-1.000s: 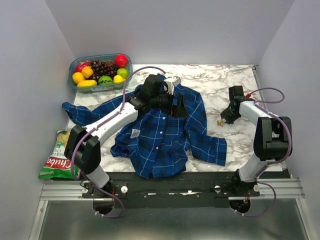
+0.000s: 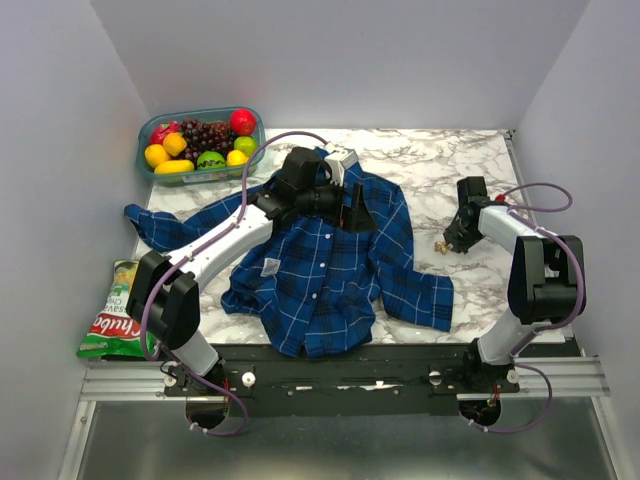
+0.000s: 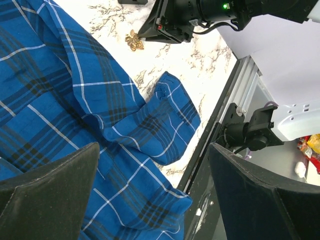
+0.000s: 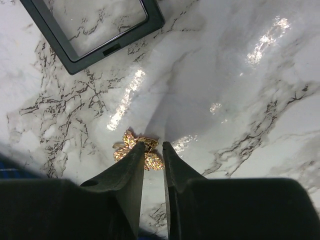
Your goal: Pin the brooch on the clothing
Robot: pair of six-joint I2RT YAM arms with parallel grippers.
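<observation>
A small gold brooch (image 4: pixel 131 142) lies on the marble table, right of the blue plaid shirt (image 2: pixel 320 275). Over it, my right gripper points down with a narrow gap between its fingertips. In the right wrist view one finger covers part of the brooch, and some of its gold shows in the gap; whether the fingers touch it I cannot tell. The left wrist view shows the brooch (image 3: pixel 134 41) just off the right gripper's tips. Above the shirt's upper part hangs my left gripper, wide open and empty.
A black rectangular frame (image 4: pixel 112 49) is on the table near the brooch. A fruit basket (image 2: pixel 200 177) stands at the back left, and a green snack bag (image 2: pixel 108 318) lies at the front left. Marble is bare behind the right gripper.
My right gripper has shifted slightly toward the table's front, closer over the brooch. The left arm has risen slightly; the shirt and the brooch look unmoved.
</observation>
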